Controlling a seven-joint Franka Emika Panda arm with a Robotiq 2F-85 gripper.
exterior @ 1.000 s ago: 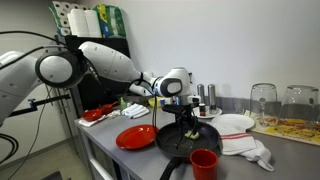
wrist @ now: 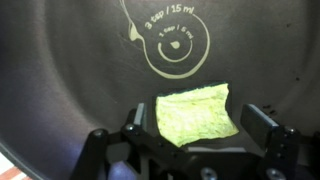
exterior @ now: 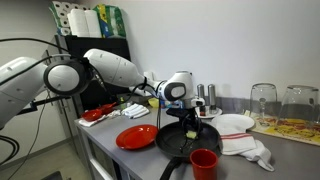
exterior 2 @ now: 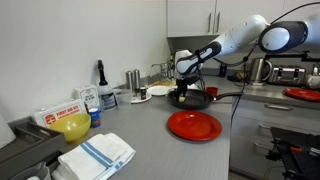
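Observation:
A yellow-green sponge (wrist: 195, 116) with a dark underside lies on the floor of a black pan (wrist: 95, 60), below the printed measuring marks. My gripper stands open over it, one finger to each side, with the sponge showing in the gap between them. In exterior view 1 the gripper (exterior: 190, 121) points down into the pan (exterior: 169, 139), and the sponge (exterior: 191, 135) shows just below it. Whether the fingertips touch the pan floor is hard to tell.
Near the pan stand a red mug (exterior: 204, 164) and a red plate (exterior: 136, 137). A white plate (exterior: 233, 123) and a white cloth (exterior: 240, 145) lie to the right in exterior view 1. Bare counter (exterior 2: 165, 155) shows in exterior view 2.
The arm has come slightly down and to the right in exterior view 1, bringing the gripper lower over the sponge. The pan looks unmoved.

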